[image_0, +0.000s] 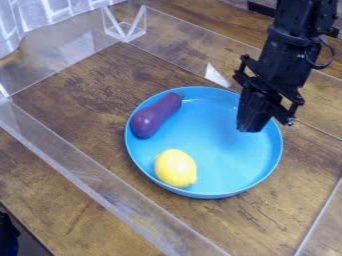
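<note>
A round blue plate (214, 165) rests on the wooden table. On it sit a purple eggplant-like object (156, 114) at the upper left and a yellow lemon-like object (175, 167) at the lower left. My black gripper (251, 120) hangs over the plate's right rear part, apart from both objects. It is shut, with nothing visible between its fingers.
Clear panels edge the table on the left and lower side. A small white frame (123, 27) stands at the back left. The wooden surface left of the plate (74, 85) is bare.
</note>
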